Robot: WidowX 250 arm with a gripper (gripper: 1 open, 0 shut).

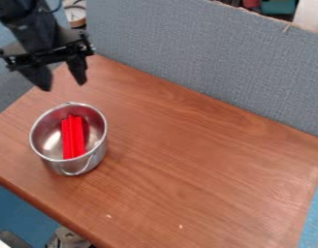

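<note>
A steel pot (97,155) with a wire handle sits on the wooden table near its left edge. Inside it lies a red elongated object (74,137), resting against the inner wall. My black gripper (59,76) hangs open above and behind the pot at the upper left, its fingers apart with nothing visible between them.
The wooden table (201,165) is clear to the right of the pot. A grey padded wall (201,53) runs along the back. Blue floor shows beyond the table's front-left edge.
</note>
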